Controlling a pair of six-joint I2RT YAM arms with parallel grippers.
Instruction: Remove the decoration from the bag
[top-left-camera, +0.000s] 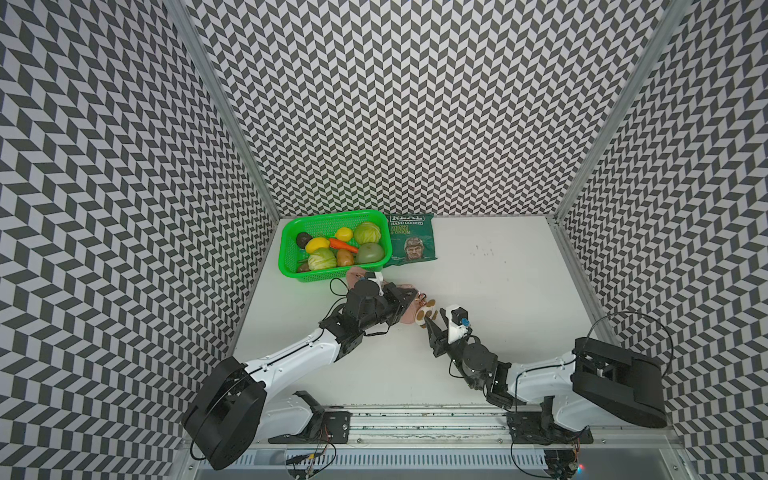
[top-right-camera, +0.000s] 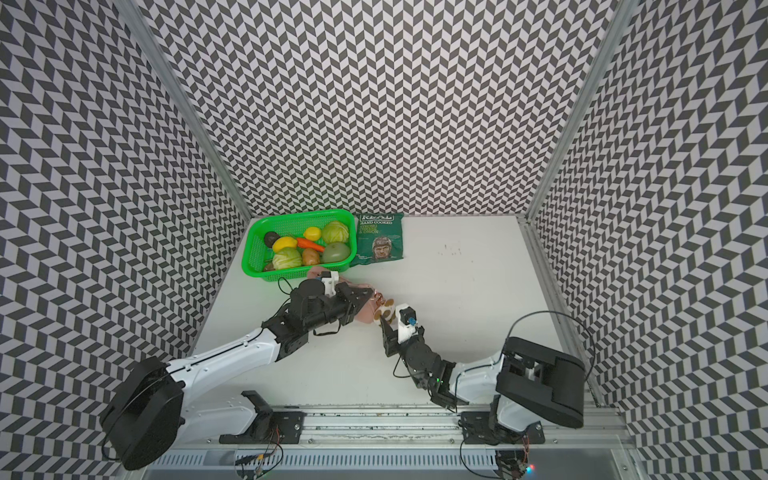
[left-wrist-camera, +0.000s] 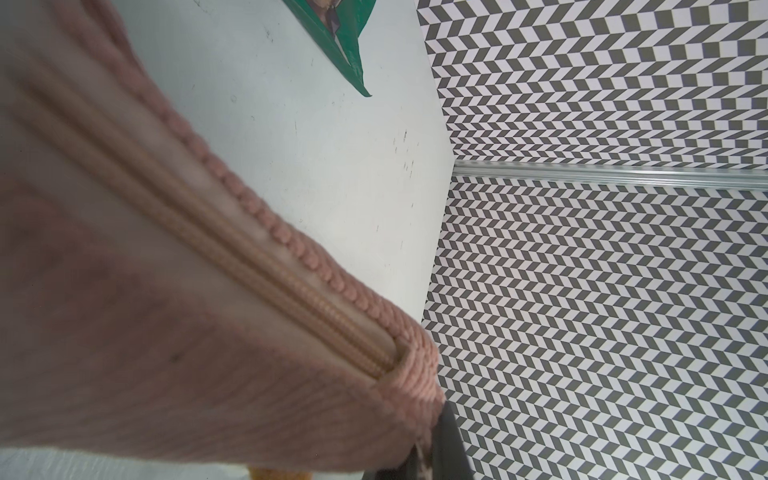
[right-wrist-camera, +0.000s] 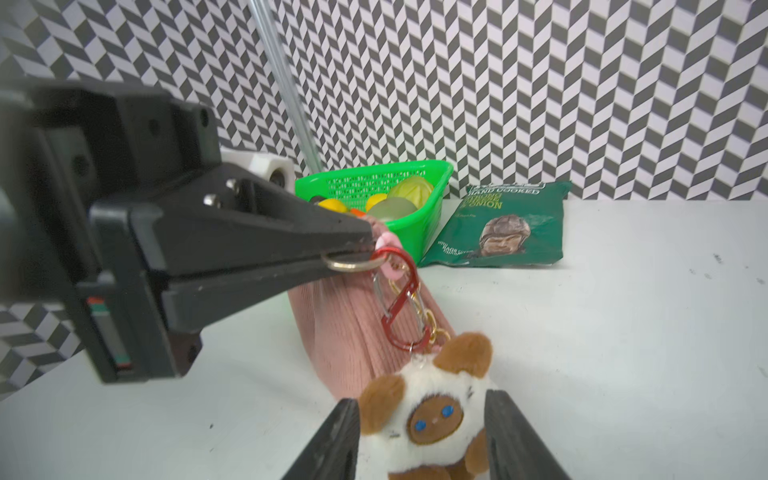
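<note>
A pink ribbed bag (left-wrist-camera: 200, 344) with a zipper hangs from my left gripper, which is shut with a thin metal ring (right-wrist-camera: 352, 265) pinched at its fingertips. From that ring hangs a red carabiner (right-wrist-camera: 413, 280), and below it is a white plush decoration (right-wrist-camera: 400, 404) with brown ears and blue eyes. My right gripper is open, one finger (right-wrist-camera: 336, 448) on each side of the plush in its wrist view. Whether either finger touches it, I cannot tell. In the top left view the plush (top-left-camera: 426, 312) shows between the two grippers.
A green basket (top-left-camera: 285, 254) of toy fruit and vegetables stands at the back left, with a green snack packet (top-left-camera: 424, 232) against its right side. The right side of the white table (top-left-camera: 512, 272) is bare. Both arms work close together at the middle.
</note>
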